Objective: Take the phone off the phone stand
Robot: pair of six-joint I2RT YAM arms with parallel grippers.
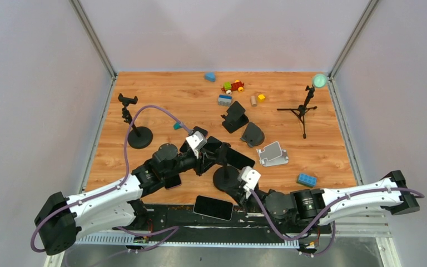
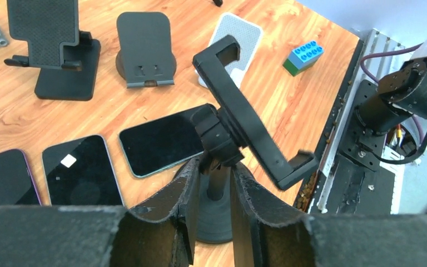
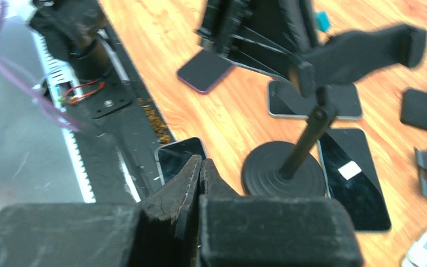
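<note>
The black phone stand (image 1: 226, 178) stands upright on its round base near the table's front, and its clamp (image 2: 250, 119) holds no phone. In front of the stand, a dark phone (image 1: 213, 207) lies flat across the table's front edge; the right wrist view shows this phone (image 3: 181, 158) beyond my fingers. My left gripper is open close to the left of the clamp, with a gap between its fingers and no phone in it. Low by the stand's base, my right gripper is shut, nothing showing between its fingers.
Several other phones lie flat around the stand, among them one with a white patch (image 3: 350, 170). Beyond are a black holder (image 1: 234, 117), a grey holder (image 1: 252, 134) and a white holder (image 1: 273, 154). Toy bricks are scattered farther back. The table's right middle is largely clear.
</note>
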